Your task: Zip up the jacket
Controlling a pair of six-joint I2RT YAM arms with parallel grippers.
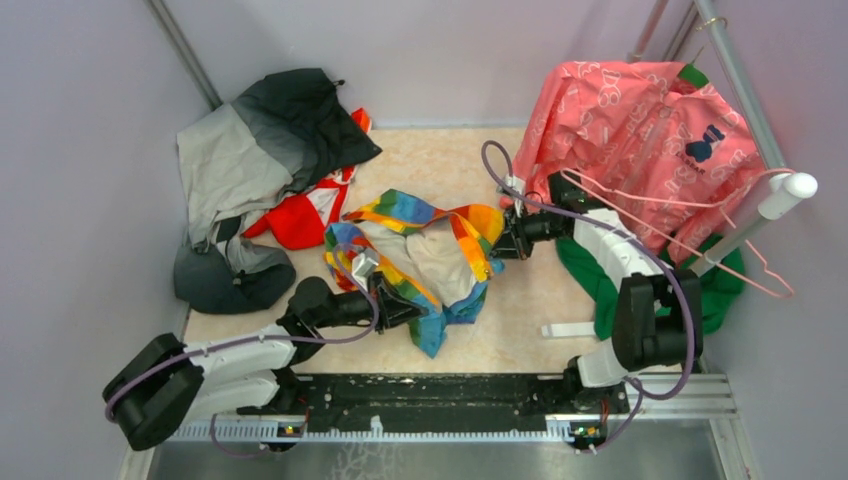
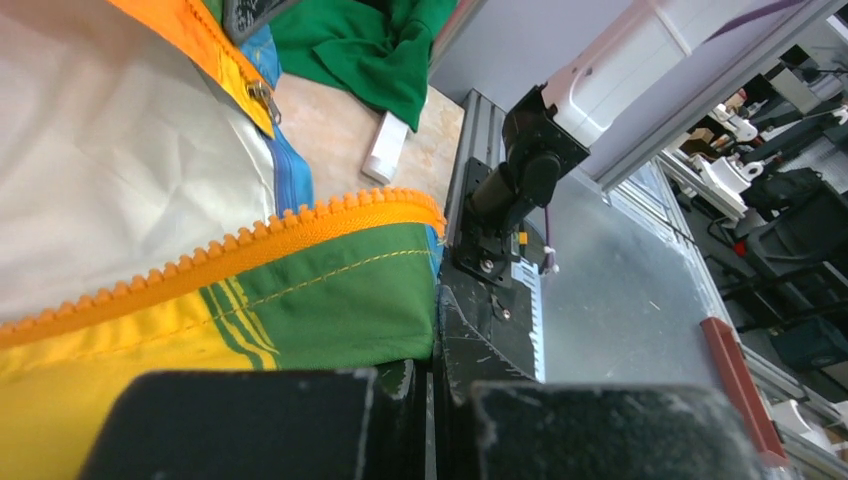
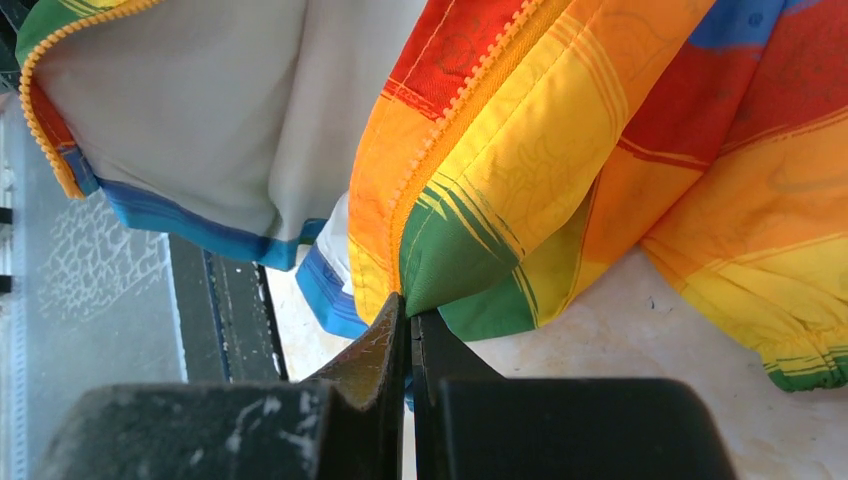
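Observation:
The rainbow jacket (image 1: 440, 262) lies spread on the table, its front parted over a pale lining. My left gripper is shut on the lower front corner of one panel, at the green cloth beneath the orange zipper teeth (image 2: 250, 245). On the opposite panel, my right gripper is shut on the green fabric beside its tooth row. A metal zipper slider (image 2: 262, 97) hangs near the bottom of that panel in the left wrist view. From above, the left gripper (image 1: 420, 314) is at the jacket's near edge and the right gripper (image 1: 500, 250) at its right side.
Grey and black clothing (image 1: 270, 150) is heaped at the back left, over a red-and-white garment (image 1: 305, 215). A pink garment (image 1: 630, 130) and hanger (image 1: 690, 203) stand at the right, above green cloth (image 1: 600, 290). Bare table (image 1: 500, 340) shows in front.

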